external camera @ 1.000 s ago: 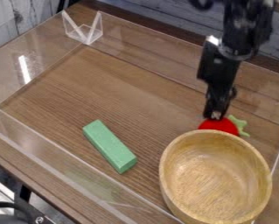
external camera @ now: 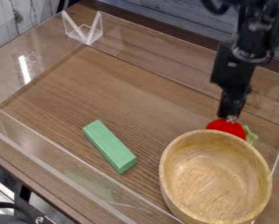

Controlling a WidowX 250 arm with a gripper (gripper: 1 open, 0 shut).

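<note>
The black gripper (external camera: 233, 112) hangs at the upper right, blurred, its lower end just above a red object (external camera: 228, 129) with a small green part, which looks like a toy fruit or vegetable. This red object lies right behind the rim of a large tan bowl (external camera: 212, 166) at the lower right. Whether the fingers are open or shut, or touch the red object, I cannot tell.
A green block (external camera: 108, 146) lies on the wooden table (external camera: 94, 79) at the lower left. A clear plastic item (external camera: 83, 26) stands at the back left. The middle and left of the table are clear but for the green block.
The gripper is now a little farther to the right than about a second ago. The red object's green part sits slightly differently.
</note>
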